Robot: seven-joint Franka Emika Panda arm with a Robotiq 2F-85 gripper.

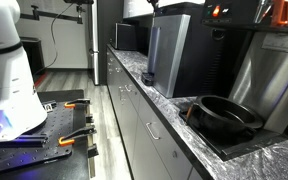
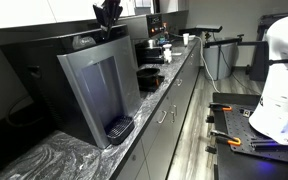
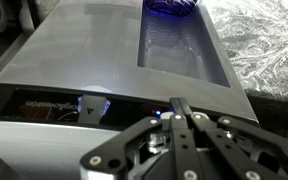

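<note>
A tall silver appliance stands on the counter, its black drip tray at the foot of the front. In the wrist view its silver front has a recess with a blue glow at the far end. A dark control strip with a lit blue-edged panel crosses the front. My gripper is shut, nothing visible between its fingers. Its tips overlap the strip beside small blue lights; whether they touch cannot be told. In exterior view 2 the gripper is high at the appliance's top.
A black pot sits on the counter to the appliance's right in exterior view 1. The dark head of a coffee brewer with an orange light juts out above it. Cabinet fronts run below the counter; the floor in front is clear.
</note>
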